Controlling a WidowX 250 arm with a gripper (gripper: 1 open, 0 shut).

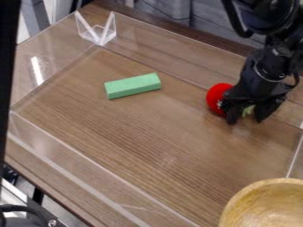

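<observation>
A black robot gripper (246,105) reaches down from the upper right over a red round object (217,96) on the wooden table. Its fingers sit at the right side of the red object, around or just in front of a small pale green item (249,112) that they mostly hide. Whether the fingers hold anything is hard to tell.
A green block (133,85) lies left of centre. A clear container (97,28) stands at the upper left. A wooden bowl (263,209) is at the lower right. The left and lower middle of the table (119,151) are otherwise clear.
</observation>
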